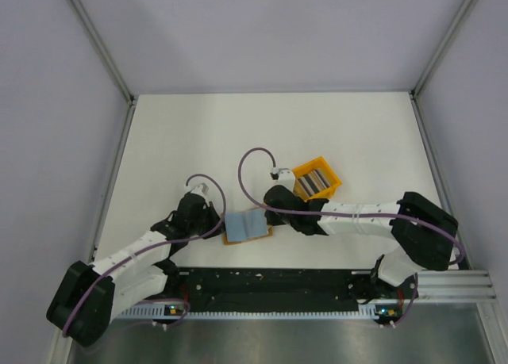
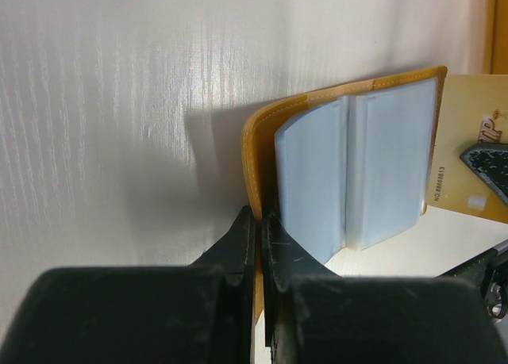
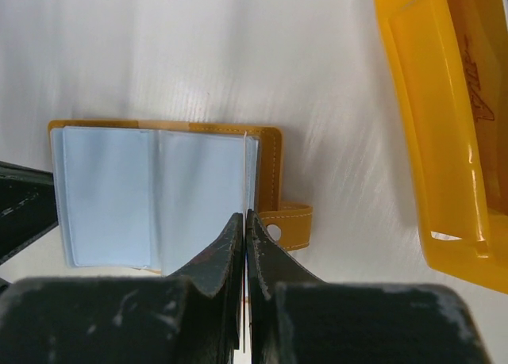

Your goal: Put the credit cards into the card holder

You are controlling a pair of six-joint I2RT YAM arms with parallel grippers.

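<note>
An open card holder, brown outside with pale translucent sleeves, stands on the table between my two grippers. My left gripper is shut on the brown cover at the holder's left end. At the opposite end, my right gripper is shut on a gold credit card; from the right wrist it appears edge-on as a thin line. The card lies along the right sleeve; whether its edge is inside a pocket I cannot tell. More cards stand in a yellow box behind my right gripper.
The yellow box's near wall is close to the right of the holder. A brown strap with a snap sticks out from the holder's right end. Behind and to the left, the white table is clear.
</note>
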